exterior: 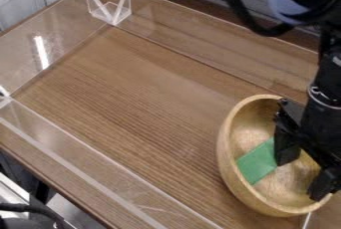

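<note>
A tan round bowl [233,158] sits at the lower right, holding a green block [254,163]. My black gripper [304,153] reaches down into the bowl from the right, its fingers apart over and beside the block, partly covering the block's right side. The gripper is open; whether the fingers touch the block is hard to tell.
The wooden table [134,89] is mostly clear across the middle and left. Clear plastic strips run along its left and front edges. A small clear plastic V-shaped piece [110,4] stands at the back left, and dark cables show at the lower left.
</note>
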